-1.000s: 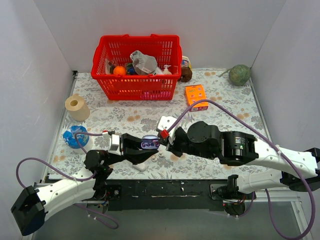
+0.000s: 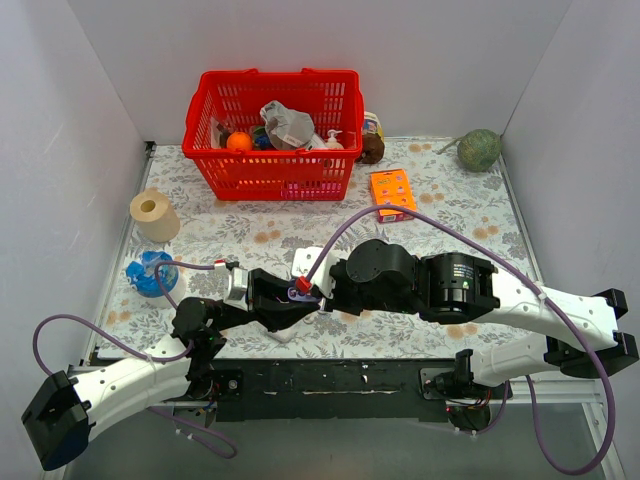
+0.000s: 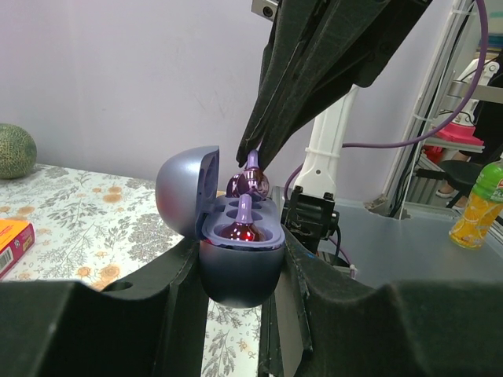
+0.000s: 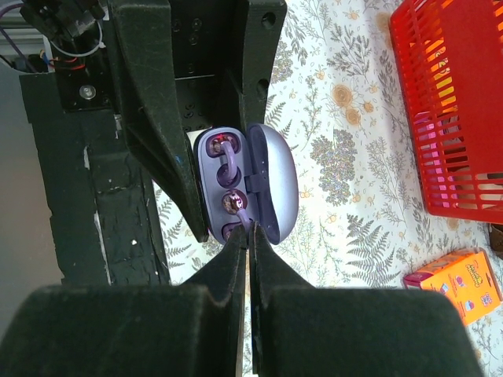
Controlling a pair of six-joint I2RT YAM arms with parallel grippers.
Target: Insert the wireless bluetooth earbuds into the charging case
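Observation:
My left gripper is shut around the purple charging case (image 3: 240, 290), whose lid (image 3: 179, 192) stands open. One earbud (image 3: 243, 225) rests in the case with its stem pointing up. A second earbud (image 3: 253, 181) is at the far end of the case, its stem reaching between the tips of my right gripper, which is shut on it. In the right wrist view this earbud's glossy head (image 4: 233, 202) lies over the slots at the end nearer my right gripper, tilted. How deep it sits is unclear. In the top view the arms largely cover the case.
A red basket (image 2: 270, 180) with assorted items stands at the back. An orange box (image 2: 392, 190) is to its right, a paper roll (image 2: 155, 215) and blue item (image 2: 150, 273) at the left. A small white object (image 2: 282, 335) lies below the grippers. The right of the table is fairly clear.
My right gripper has moved left over the case, which it now partly covers in the top view. The left arm has stayed in place, still holding the case.

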